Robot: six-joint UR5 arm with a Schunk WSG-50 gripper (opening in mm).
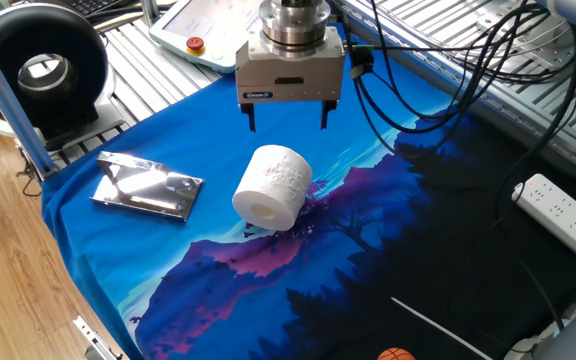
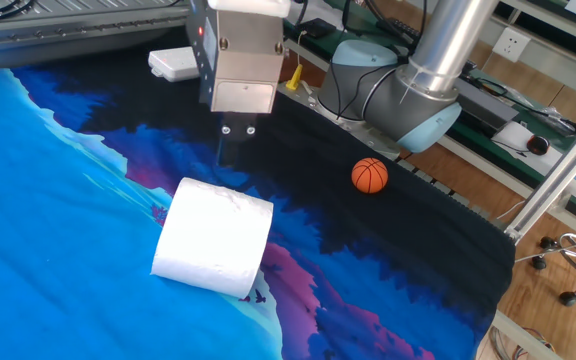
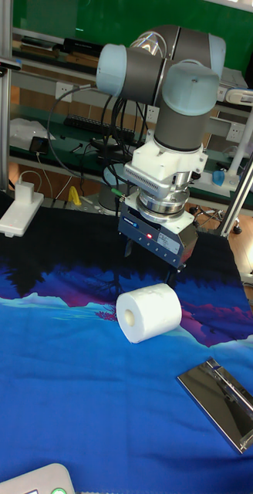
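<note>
A white paper roll (image 1: 274, 190) lies on its side on the printed blue cloth, its core hole facing the camera in exterior view 1. The same roll (image 2: 214, 238) shows its long side in exterior view 2, and in exterior view 3 the roll (image 3: 152, 312) has its other end turned to the camera. Over it hangs my gripper (image 1: 288, 122), its two dark fingers spread wide and pointing down. Nothing is between them. In exterior view 1 the fingertips appear above the roll's top edge, apart from it.
A shiny metal dispenser (image 1: 148, 187) lies beside the roll; exterior view 3 shows the dispenser (image 3: 223, 404) too. A small orange basketball (image 2: 369, 176) and a white power strip (image 1: 563, 213) are on the cloth's dark part. A thin pale strip juts out above that part in exterior view 1. Blue cloth around the roll is otherwise clear.
</note>
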